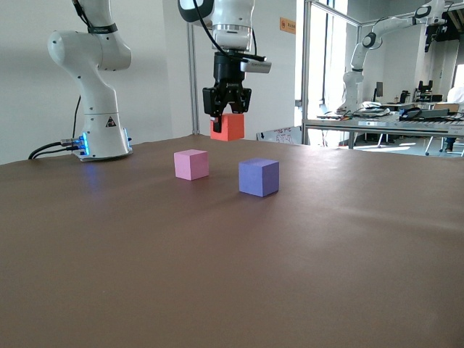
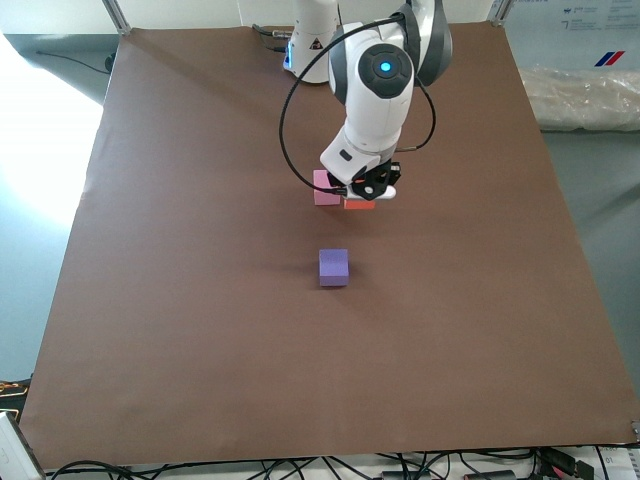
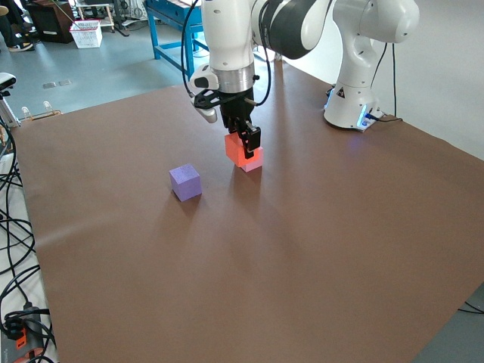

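My gripper [image 1: 226, 116] is shut on a red-orange cube [image 1: 228, 128], held in the air above the table. In the left view the red cube [image 2: 359, 204] shows under the gripper, just right of a pink cube [image 2: 326, 196]. In the top view the pink cube [image 1: 191, 164] rests on the table, lower than the held cube; in the right view it [image 3: 253, 163] is partly hidden behind it. A purple cube [image 2: 333, 267] lies apart, nearer the front in the left view.
The brown table [image 2: 200, 330] is otherwise clear. My white arm base [image 1: 101, 138] stands at its back edge, with cables beside it. Cables and electronics lie beyond the front edge.
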